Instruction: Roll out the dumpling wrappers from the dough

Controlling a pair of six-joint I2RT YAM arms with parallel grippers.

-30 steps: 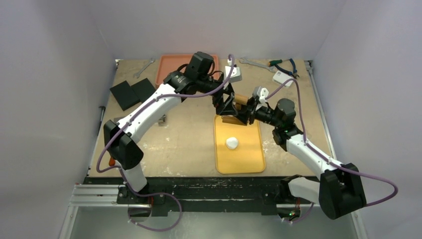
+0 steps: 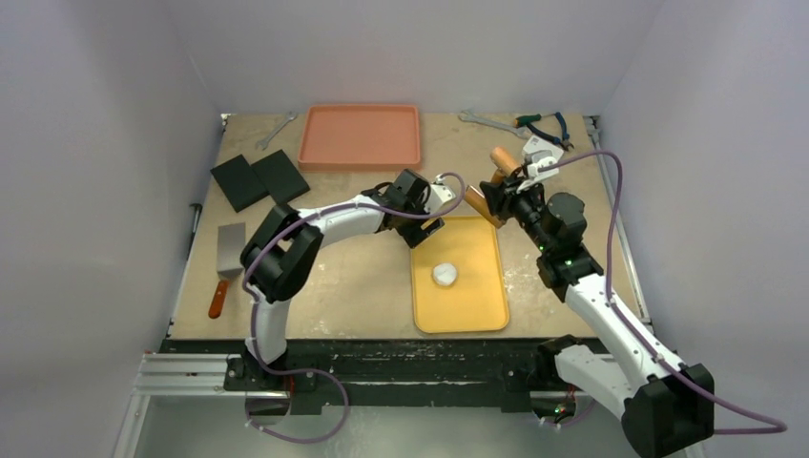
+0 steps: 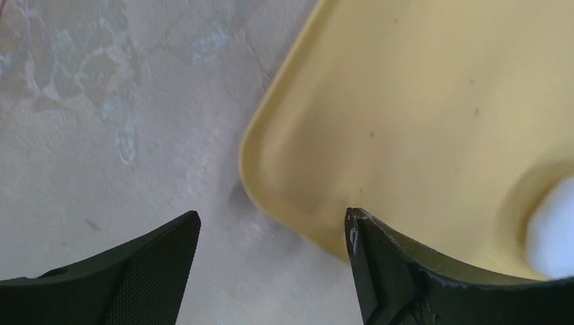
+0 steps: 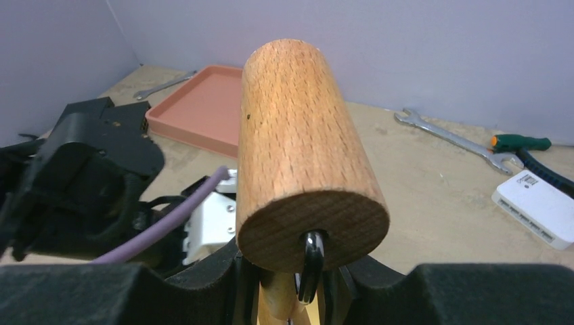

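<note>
A white dough disc point(image 2: 445, 274) sits on the yellow tray point(image 2: 458, 310); in the left wrist view it is at the right edge. My left gripper point(image 2: 425, 229) is over the tray's upper left corner, its fingers apart with nothing between them. My right gripper point(image 2: 501, 196) is shut on a wooden rolling pin point(image 4: 298, 122), held raised above the table at the tray's upper right; its large wooden roller fills the middle of the right wrist view.
A pink tray point(image 2: 359, 134) lies at the back. A wrench point(image 2: 491, 123), pliers point(image 2: 549, 129) and a white device point(image 4: 531, 206) lie back right, another wrench back left. Black slabs point(image 2: 238, 181) and a scraper point(image 2: 230, 250) are at left.
My left arm has moved away from the rolling pin and down over the yellow tray's corner. My right gripper has moved right with the pin, which is now turned more upright in the top view.
</note>
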